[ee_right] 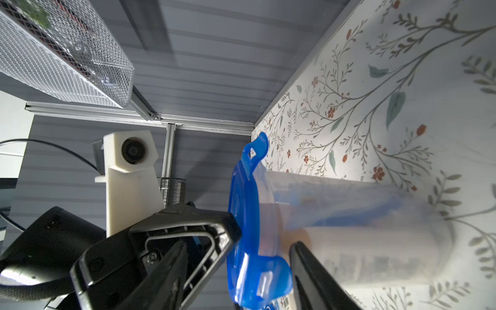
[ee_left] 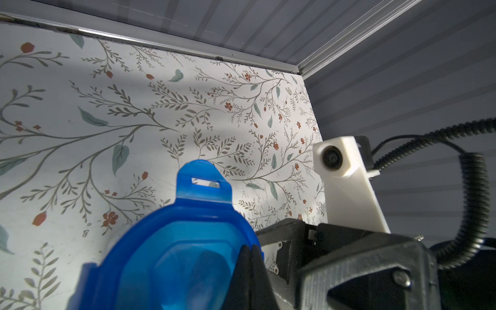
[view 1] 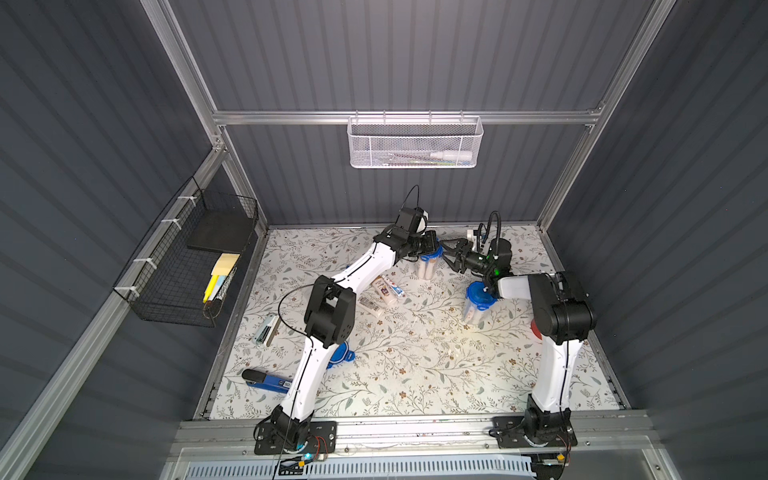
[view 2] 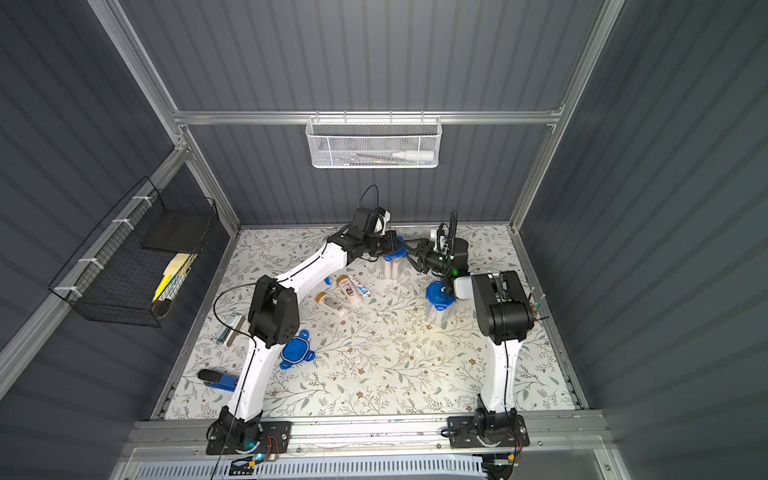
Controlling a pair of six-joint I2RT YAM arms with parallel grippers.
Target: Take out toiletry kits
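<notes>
A clear container [view 1: 426, 269] with a blue lid stands at the back middle, pale bottles visible inside. My left gripper [view 1: 428, 244] is shut at its lid [ee_left: 191, 242]; nothing clearly shows between its fingers. My right gripper [view 1: 452, 254] is part open just right of that container, its fingers close to the lid [ee_right: 242, 217] in the right wrist view. A second container [view 1: 480, 297] with a blue lid stands nearer the front right. Several loose bottles [view 2: 349, 292] and a toothpaste tube [view 2: 359, 285] lie left of centre.
A loose blue lid [view 2: 296, 349] and a blue tool [view 1: 268, 381] lie at front left. A black wire basket [view 1: 164, 280] hangs on the left wall, a white mesh basket [view 1: 416, 144] on the back wall. The front middle is clear.
</notes>
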